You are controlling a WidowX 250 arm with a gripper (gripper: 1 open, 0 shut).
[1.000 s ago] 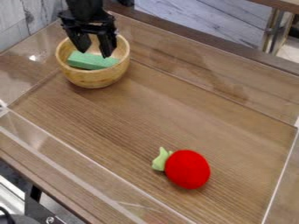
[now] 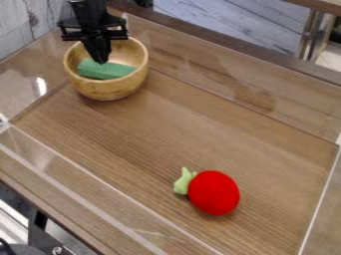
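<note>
A wooden bowl (image 2: 118, 88) sits at the upper left of the table, holding a green block (image 2: 103, 69). My black gripper (image 2: 96, 50) is at the bowl's back rim, above the block, and looks shut, with nothing visible between its fingers. A red object with a green top, like a tomato or strawberry (image 2: 213, 191), lies at the lower right.
The wooden table (image 2: 180, 125) is otherwise clear through its middle and right. Its edge runs along the right side, and a ledge shows at the top right.
My gripper has closed over the bowl. The green block and the red object look about where they were.
</note>
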